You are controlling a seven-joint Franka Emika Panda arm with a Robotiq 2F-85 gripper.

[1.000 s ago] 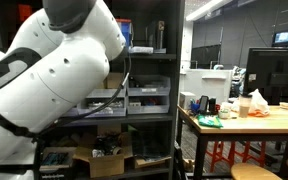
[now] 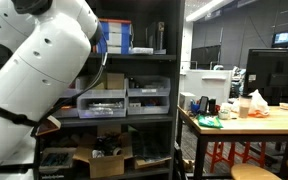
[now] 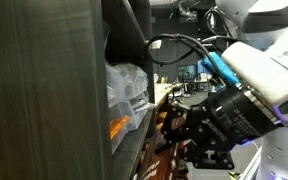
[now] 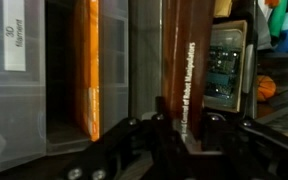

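A dark reddish-brown book (image 4: 190, 60) stands out from my gripper in the wrist view. Its spine faces the camera, and the readable lettering ends in "and Control of Robot Manipulators". The black fingers are shut on its lower end, one on each side. Exterior view 2 has the black gripper (image 3: 206, 152) beside the shelf's dark side; the book cannot be made out clearly there. In exterior view 1 only the white arm (image 2: 44, 60) shows, with its gripper out of frame.
Clear bins (image 2: 149, 104) fill the middle shelf, and an open cardboard box (image 2: 102, 155) sits below. A bin labelled "3D filament" (image 4: 14, 50) is left of the book. To the right stands a wooden table (image 2: 254, 124) carrying several items.
The arm has swung left and back across exterior view 1, uncovering more of the blue and white boxes on the upper shelf. The bins and table look unchanged.
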